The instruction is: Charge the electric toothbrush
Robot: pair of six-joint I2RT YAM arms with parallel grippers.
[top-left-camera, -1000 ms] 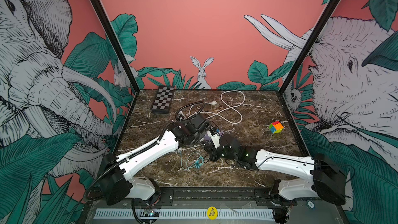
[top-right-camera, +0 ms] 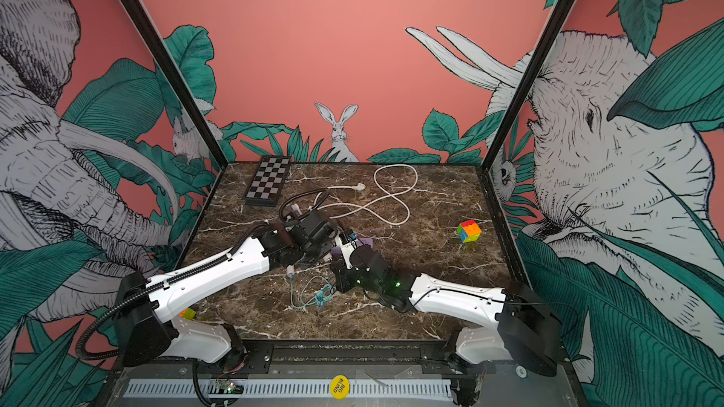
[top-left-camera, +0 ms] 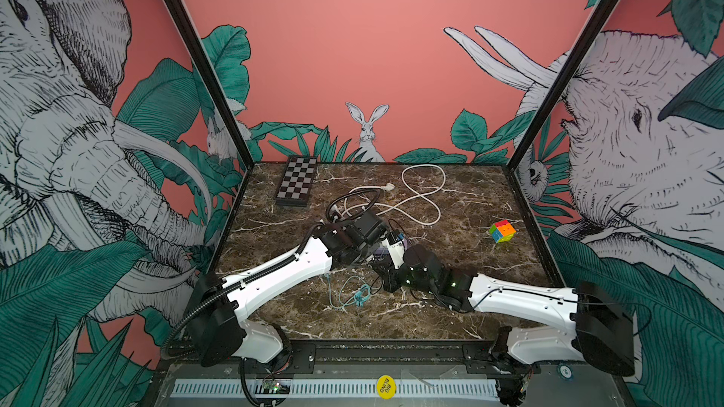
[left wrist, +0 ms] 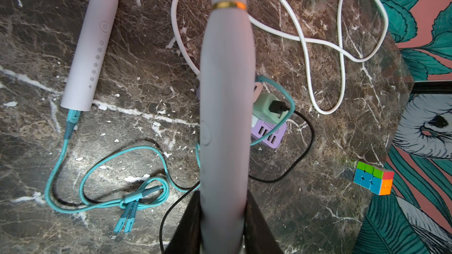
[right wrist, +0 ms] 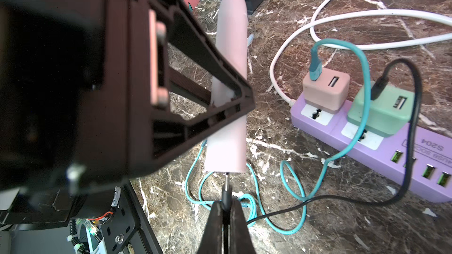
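Observation:
A white electric toothbrush (left wrist: 226,80) with a gold ring is gripped by my left gripper, shut around its body. In the right wrist view this toothbrush (right wrist: 227,145) hangs upright over the table, base down. Directly beneath, my right gripper is shut on the slim black plug (right wrist: 227,192) of the black cable (right wrist: 329,198). The plug's metal tip points up and meets the base; how deep it sits cannot be told. That cable runs to the green adapter (right wrist: 383,110) on the purple power strip (right wrist: 324,129).
A second white toothbrush (left wrist: 91,47) lies on the table with a teal cable (left wrist: 58,160) at its base. Beside the green adapter is a pink one (right wrist: 324,89). A colour cube (top-left-camera: 501,230) sits right, a checkered board (top-left-camera: 297,179) back left.
My left arm has shifted slightly to the right, closer to the right gripper. The right arm has moved very little, also slightly right.

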